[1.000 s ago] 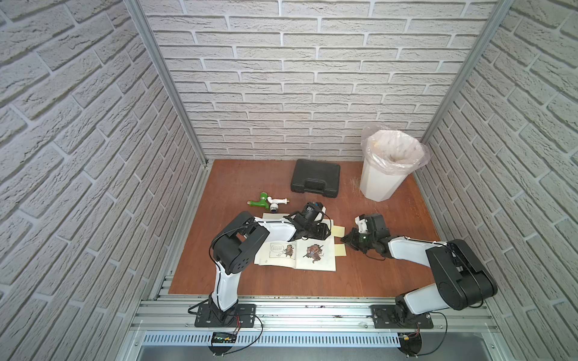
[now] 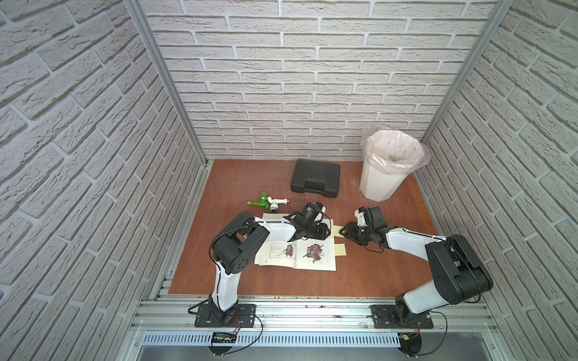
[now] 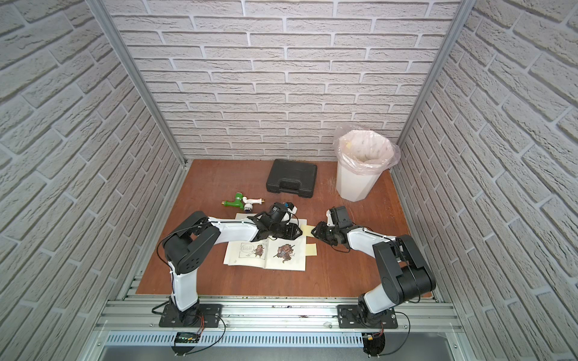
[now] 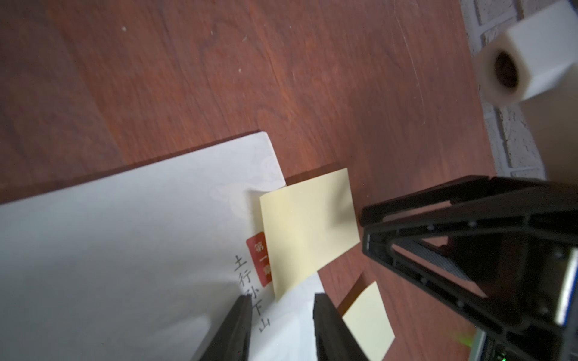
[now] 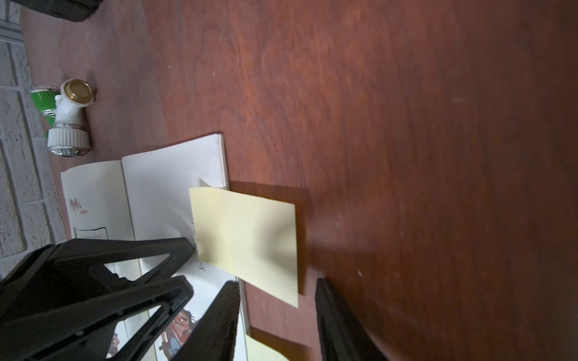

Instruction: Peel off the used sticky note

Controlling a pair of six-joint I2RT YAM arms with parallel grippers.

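Two pale yellow sticky notes jut from the right edge of an open book [image 2: 280,263]. The upper note [image 5: 253,234] lies partly on the page and partly out over the table. Nearer the front is the lower note [image 2: 340,249]. My left gripper hangs over the right-hand page, its fingers apart and empty, close to the upper note's inner side. Just right of that note's outer edge, my right gripper stands open, its two fingers either side of the note's outer lower corner in the right wrist view, nothing gripped.
A lined white bin [image 2: 385,174] stands at the back right. Behind the book are a black case [image 2: 315,177] and a green and white pipe piece [image 2: 263,201]. The two grippers are close together over the upper note. The table's right front is clear.
My right gripper has moved toward the back and slightly left, up to the upper note's outer edge. The left arm, book and notes look unmoved.
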